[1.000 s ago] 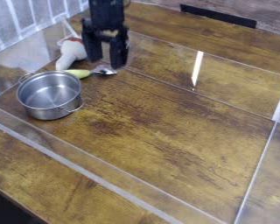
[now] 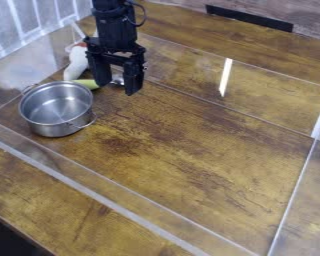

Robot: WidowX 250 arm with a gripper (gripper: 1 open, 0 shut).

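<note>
My black gripper (image 2: 116, 72) hangs open at the upper left, above a yellow-green object (image 2: 85, 83) and a small silver item that it partly hides. A white plush-like object (image 2: 76, 62) lies left of the gripper. A steel pot (image 2: 56, 108) stands in front, at the left. Whether the gripper touches anything is unclear.
The wooden table (image 2: 203, 160) is clear in the middle and right. Transparent walls border it at the left, back and right. A black strip is at the back right.
My gripper has come down and forward, toward the camera, and now hides more of the small silver item. The pot has stayed in place.
</note>
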